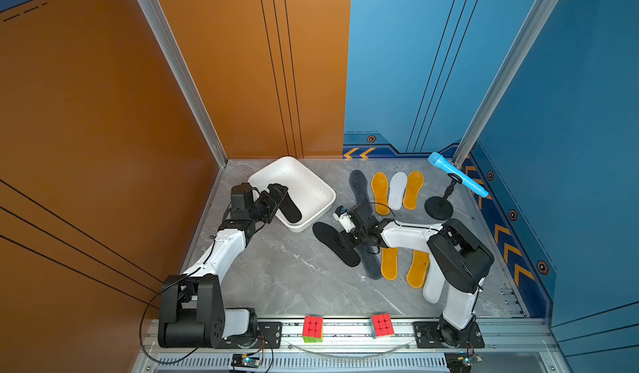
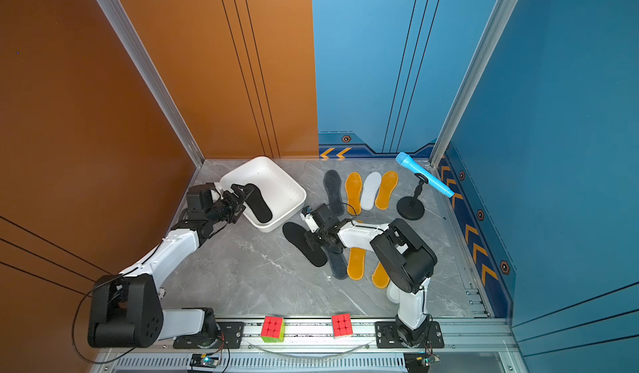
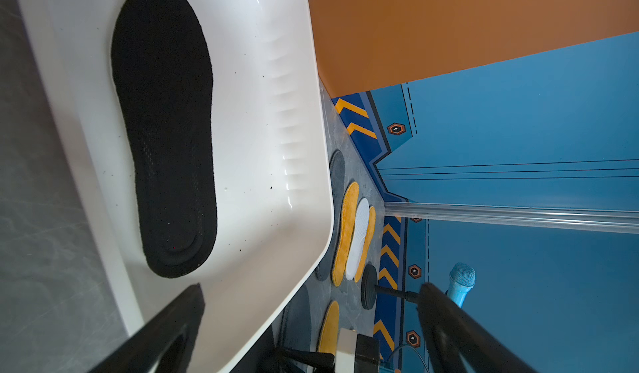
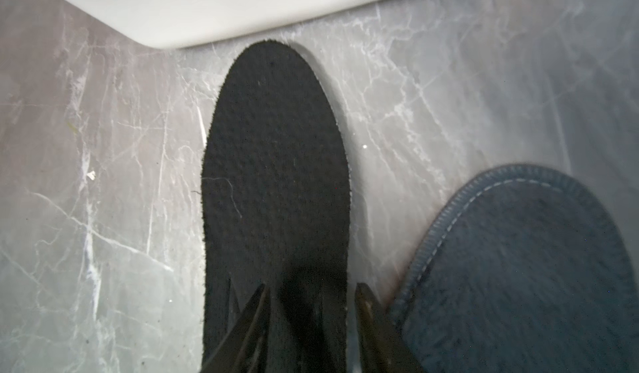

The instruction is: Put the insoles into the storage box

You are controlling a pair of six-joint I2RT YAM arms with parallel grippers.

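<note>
A white storage box (image 1: 307, 186) holds one black insole (image 3: 163, 120). My left gripper (image 1: 273, 200) hangs open over its left side, nothing between its fingers. A second black insole (image 4: 273, 146) lies just outside the box, front right, with my right gripper low over it, fingers part open. A dark grey insole (image 4: 506, 253) lies beside it. Further right lie several orange insoles (image 1: 413, 188) and white insoles (image 1: 397, 188), some partly hidden by the right arm.
A blue microphone (image 1: 446, 166) on a black stand (image 1: 438, 207) stands at the back right. Two red cubes (image 1: 313, 326) sit on the front rail. The table's front left is clear.
</note>
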